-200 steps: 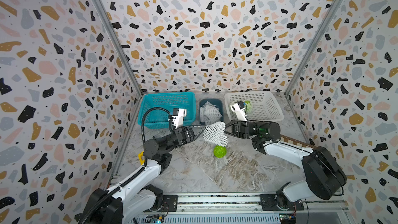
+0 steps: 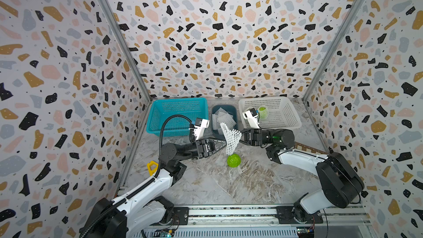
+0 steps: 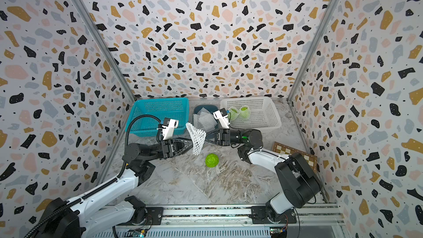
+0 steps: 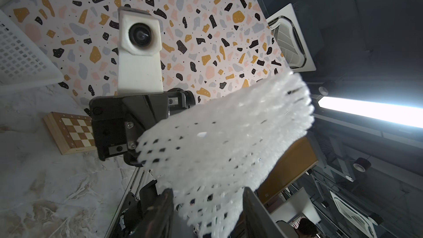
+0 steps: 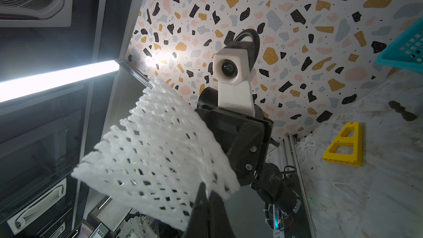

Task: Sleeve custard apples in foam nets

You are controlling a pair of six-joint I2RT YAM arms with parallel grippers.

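A white foam net [image 2: 231,138] hangs upright between my two grippers over the middle of the table. My right gripper is shut on it, pinching its edge in the right wrist view. My left gripper is part open at the net's other side, the net between or just behind its fingertips; whether it grips cannot be told. A green custard apple [image 3: 212,160] lies bare on the marble just below the net.
A teal basket [image 2: 176,101] stands at back left, a bin of nets [image 3: 205,118] at back middle, a white basket [image 3: 264,114] with netted green fruit at back right. A yellow piece [image 5: 342,149] lies left, a chessboard [image 3: 295,149] right. The front middle is otherwise clear.
The net has turned more upright and narrower. The right arm has moved slightly left.
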